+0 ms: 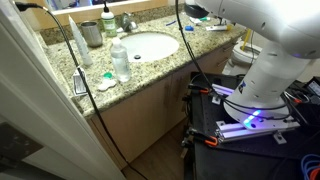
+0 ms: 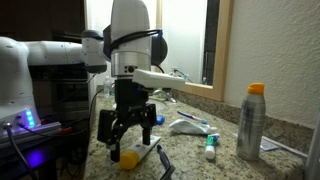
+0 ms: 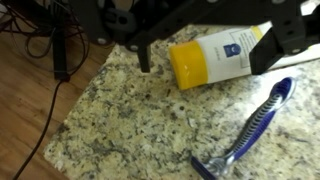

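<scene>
A white bottle with a yellow end [image 3: 188, 65] lies on its side on the speckled counter. In the wrist view my gripper is over it, the fingers apart along the bottle's length, one past its yellow end and the other over its white body. Exterior view 2 shows the gripper [image 2: 131, 147] low and pointing down, with the yellow end [image 2: 129, 160] just beneath and between its fingertips. The fingers stand open. Whether a finger touches the bottle is unclear, and its far part is hidden by the gripper in the wrist view.
A blue razor [image 3: 245, 132] lies beside the bottle. Around it on the counter are a small white-and-green tube [image 2: 211, 147] and an upright grey bottle with an orange cap [image 2: 252, 122]. The counter's edge and dark cables lie at the left in the wrist view. The sink [image 1: 151, 46] is farther off.
</scene>
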